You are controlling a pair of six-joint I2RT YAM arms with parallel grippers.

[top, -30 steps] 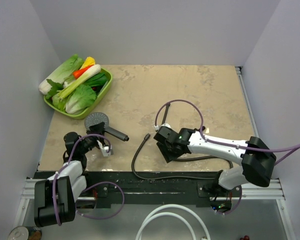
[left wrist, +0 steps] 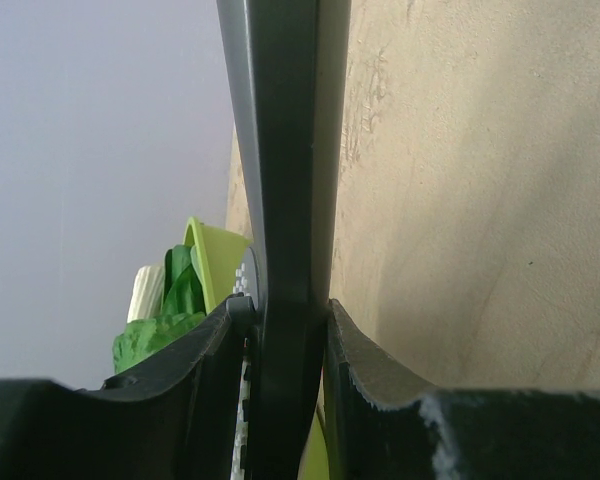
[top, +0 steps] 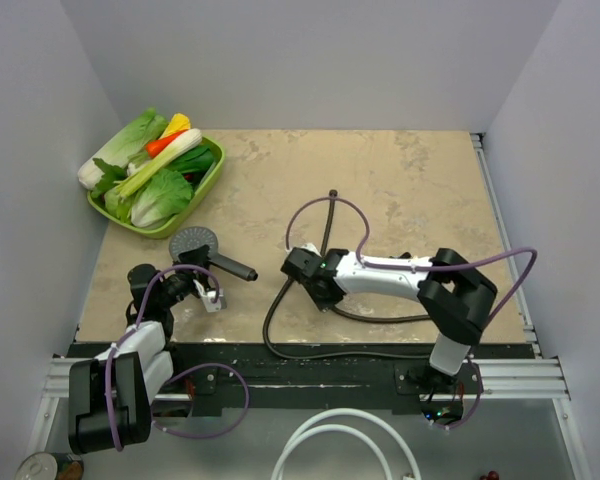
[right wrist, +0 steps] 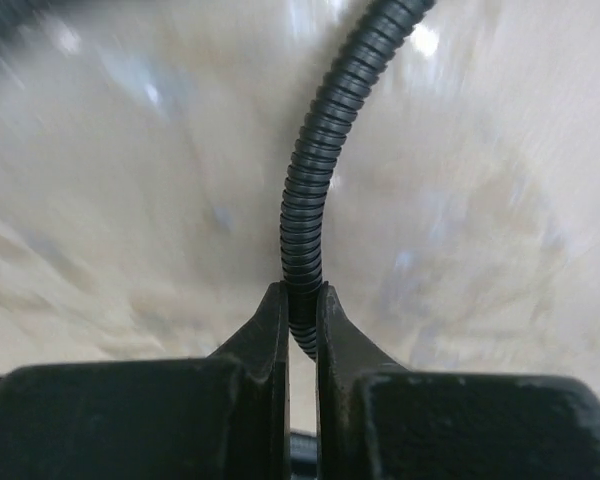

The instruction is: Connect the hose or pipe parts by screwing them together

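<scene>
A shower head [top: 194,239] with a dark handle lies at the left of the work surface. My left gripper [top: 207,262] is on it; in the left wrist view the handle [left wrist: 290,150] stands between my fingertips, though how tightly they grip is unclear. A dark hose curves across the centre and front of the surface. My right gripper [top: 318,290] is at the centre, shut on a ribbed hose [right wrist: 315,170] in the right wrist view.
A green basket of vegetables [top: 205,185] stands at the back left. Walls flank the surface [top: 400,170], whose back right is clear. White tubing [top: 335,415] lies below the front edge.
My right arm has moved leftwards, bringing its gripper toward the middle over the hose. The hose's upper end has shifted slightly up and left. The left arm looks unchanged.
</scene>
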